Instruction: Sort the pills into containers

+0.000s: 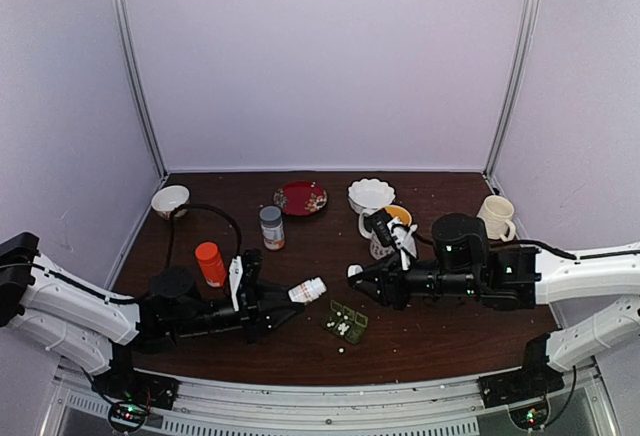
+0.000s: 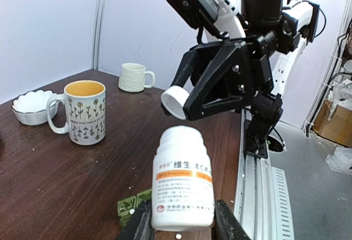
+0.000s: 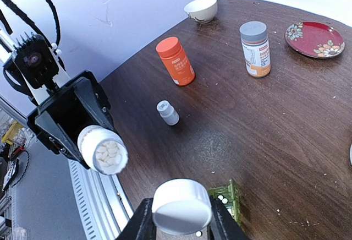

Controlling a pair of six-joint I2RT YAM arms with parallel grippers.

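Observation:
A white pill bottle with an orange band is held in my left gripper, which is shut on it. Its uncapped mouth shows white pills inside in the right wrist view. My right gripper is shut on a white cap, apart from the bottle and to its right. Below and between them, a green pill box lies on the table with several white pills in its compartments. One loose pill rests on the table in front of the box.
An orange bottle, a small white bottle and a grey-capped bottle stand on the left half. Farther back are a red plate, white bowl and flowered mug. A cream mug stands far right.

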